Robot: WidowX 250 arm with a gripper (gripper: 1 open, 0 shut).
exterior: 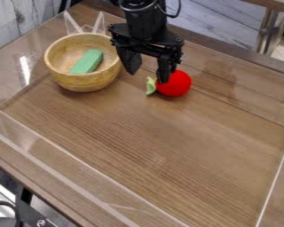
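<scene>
My black gripper (149, 59) is in the upper middle of the camera view, just above and left of a red ball-like object (174, 83). A small green piece (149, 88) lies at the red object's left side. The wooden bowl (68, 76) at upper left holds a light green block (88, 62). The gripper's fingers are open.
The wooden table (142, 164) is clear across the front and right. Its left edge is at upper left, and a dark cable shows at the bottom-left corner.
</scene>
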